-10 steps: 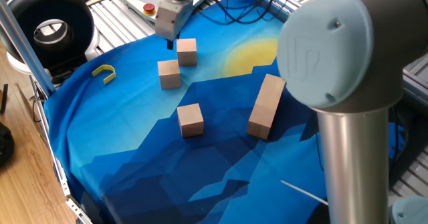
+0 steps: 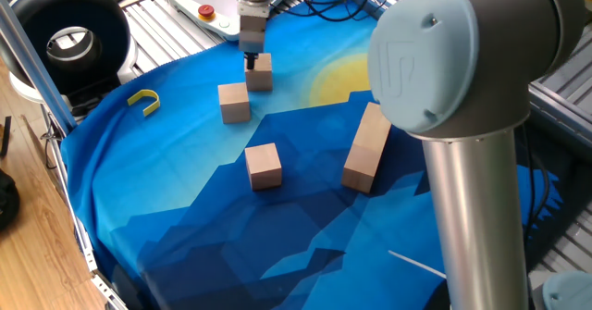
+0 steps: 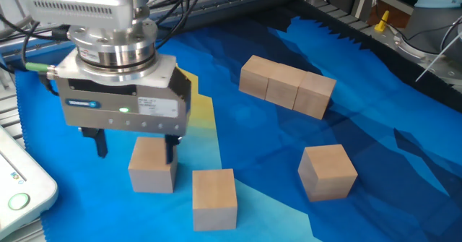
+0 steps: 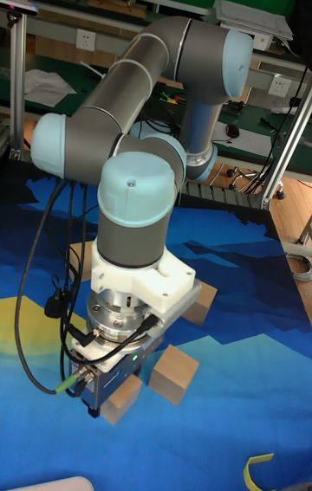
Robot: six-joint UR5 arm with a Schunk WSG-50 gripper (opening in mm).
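Note:
My gripper (image 3: 135, 149) stands open at the left in exterior view 2, its two fingers pointing down with a wide gap between them. Close to it is a wooden cube (image 3: 152, 175); one finger (image 3: 171, 152) overlaps the cube's right part in this view. In exterior view 1 the fingertips appear just over that cube's top left edge; contact cannot be told. A second cube (image 3: 214, 201) sits beside the first, slightly apart. Another cube (image 3: 328, 173) lies alone on the dark blue area. Three cubes (image 3: 287, 86) form a touching row farther back.
A blue patterned cloth (image 2: 185, 176) covers the table. A yellow curved piece (image 2: 145, 101) lies at its left side. The teach pendant (image 2: 218, 16) with a red button is behind the gripper, near dark cables (image 2: 347, 12). Open cloth lies between the single cubes and the row.
In exterior view 1 my gripper has shifted right, from left of the rearmost cube to over its edge, and it has turned more upright. The cubes have stayed in place.

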